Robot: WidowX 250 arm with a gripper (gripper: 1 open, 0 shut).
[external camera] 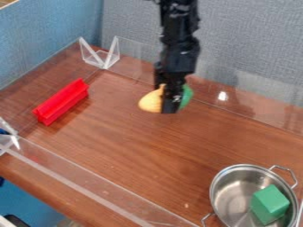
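My black gripper (173, 96) hangs at the upper middle of the camera view, blurred, over a yellow, rounded object (151, 103). The yellow object is at the gripper's fingers and looks raised a little from the wooden table. A green object (189, 95) is partly visible behind the gripper. Whether the fingers are closed on the yellow object is hard to tell through the blur.
A red bar (62, 101) lies on the left. A clear plastic corner piece is at the back left. A steel pot (231, 195) holding a green block (268, 205) sits at the front right. The middle of the table (154, 160) is clear.
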